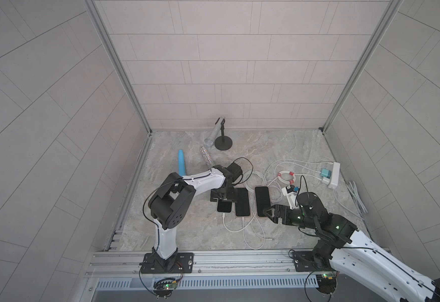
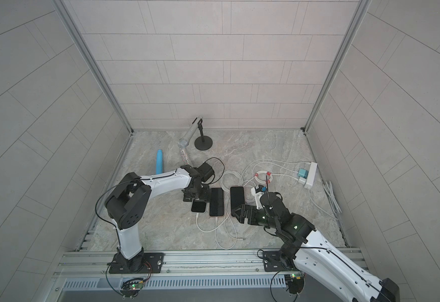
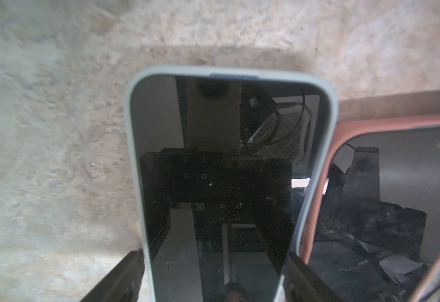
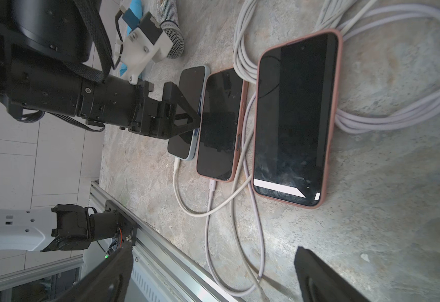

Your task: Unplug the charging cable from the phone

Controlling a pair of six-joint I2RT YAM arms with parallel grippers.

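Observation:
Three phones lie side by side: a light-blue-edged one (image 3: 215,166) on the left, a pink-edged one (image 4: 220,125) in the middle, another pink-edged one (image 4: 293,120) on the right. A white cable (image 4: 177,168) runs from the left phone's lower end; the middle phone has a cable plug (image 4: 212,185) at its bottom. My left gripper is low over the left phone, its fingers apart at either side of it; contact is unclear. My right gripper hangs open beside the right phone, nothing between its fingers.
A power strip (image 1: 334,176) with chargers and coiled cables lie at the right. A microphone (image 1: 206,156), a black stand (image 1: 223,143) and a blue cylinder (image 1: 181,162) stand or lie behind. The front left of the table is clear.

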